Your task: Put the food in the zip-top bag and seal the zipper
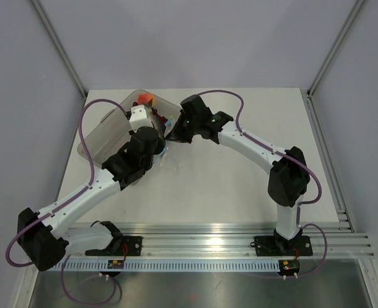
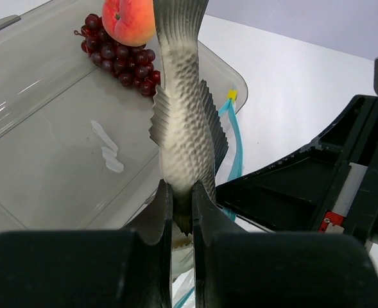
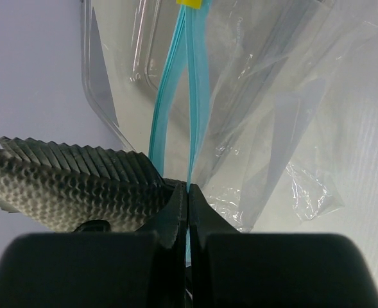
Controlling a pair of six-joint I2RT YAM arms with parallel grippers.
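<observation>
My left gripper is shut on a grey scaly fish, which stands tail up over the grey tray and also shows at lower left in the right wrist view (image 3: 73, 179). My right gripper is shut, with the edge of the clear bag (image 3: 285, 147) and its blue zipper (image 3: 195, 96) running between its fingertips. It is right beside the fish at the tray's right side. A peach (image 2: 128, 19) and red grapes (image 2: 124, 61) lie in the tray's back part.
The white table (image 1: 253, 186) is clear to the right and front. The tray takes up the back left, largely covered by my left arm. Both arms are close together at its right rim.
</observation>
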